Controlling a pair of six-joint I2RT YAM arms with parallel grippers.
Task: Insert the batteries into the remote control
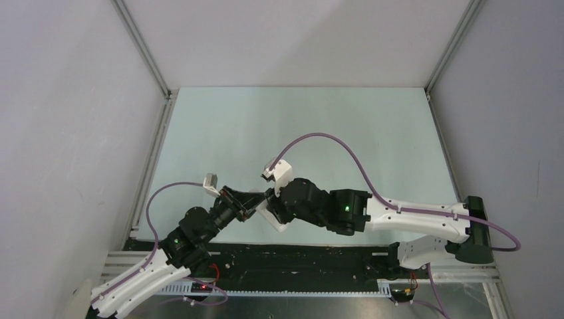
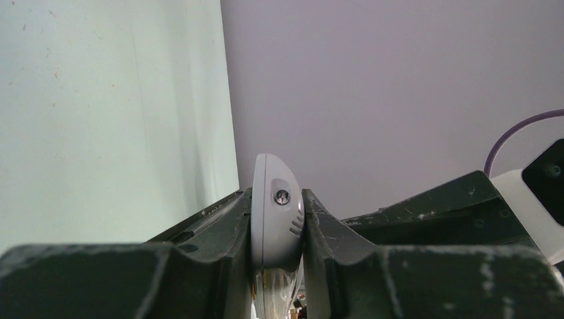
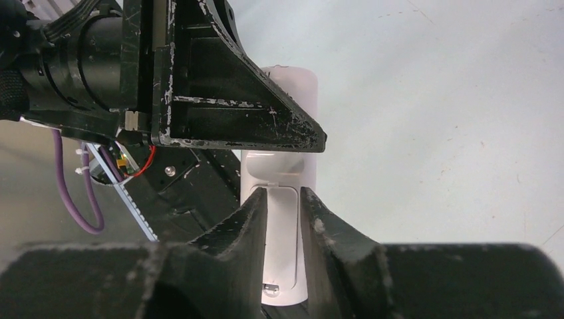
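Note:
My left gripper is shut on the white remote control, seen end-on in the left wrist view with a small screw in its tip. Held across the left finger, the remote stands upright in the right wrist view, its long rounded-corner battery area facing me. A small metallic piece shows at that area's lower end; whether it is a battery or a contact, I cannot tell. Slightly apart, the tips of my right gripper frame the top of this area, with no object visibly gripped. No loose batteries show.
The pale table is bare behind and to the right of the arms. A dark strip runs along the front edge. Both grippers nearly touch, crowding the room around the remote.

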